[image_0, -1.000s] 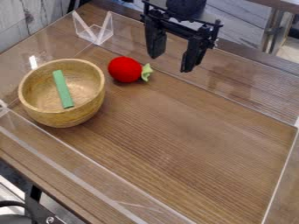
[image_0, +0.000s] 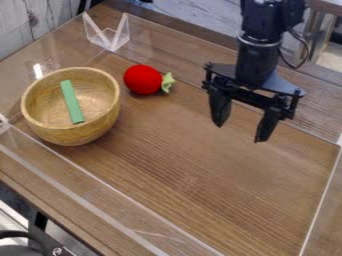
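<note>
My gripper (image_0: 245, 112) hangs over the right half of the wooden table (image_0: 187, 190), its black fingers spread apart and pointing down, with nothing seen between them. A wooden bowl (image_0: 94, 125) holding a green stick-like object (image_0: 71, 103) sits at the left. A red object (image_0: 142, 77) with a pale green piece at its right lies behind and left of my gripper.
A small clear wire or plastic holder (image_0: 107, 30) stands at the back left. The front and middle of the table are clear. Black cabling shows at the bottom left corner.
My gripper has moved right and toward the front of the table from above the back middle. The bowl and the red object lie where they were.
</note>
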